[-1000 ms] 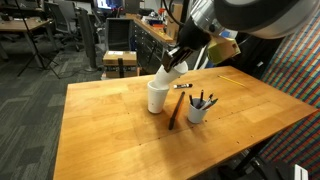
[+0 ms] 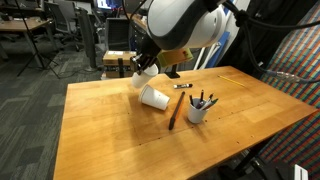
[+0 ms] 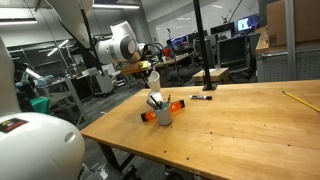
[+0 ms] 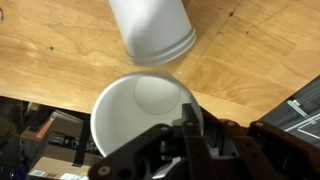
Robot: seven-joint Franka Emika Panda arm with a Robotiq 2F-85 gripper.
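A white cup (image 2: pixel 145 76) hangs above the table, my gripper (image 2: pixel 148 62) shut on its side. In the wrist view this held cup (image 4: pixel 145 112) shows its open mouth, with the dark gripper at its lower right edge. Below it, a second white cup (image 2: pixel 153 97) leans or lies tipped on the wooden table (image 2: pixel 95 120); the wrist view has that cup (image 4: pixel 155 28) at the top, close to the held cup's rim. Whether the two cups touch is hard to tell.
To the right stands a cup of pens and markers (image 2: pixel 198 113). An orange and black tool (image 2: pixel 177 111) lies between it and the tipped cup, with a dark marker (image 2: pixel 183 86) farther back. The table's left part is clear.
My gripper has moved left in exterior view 1, carrying its cup. The lower cup, upright a second ago, has tipped over.
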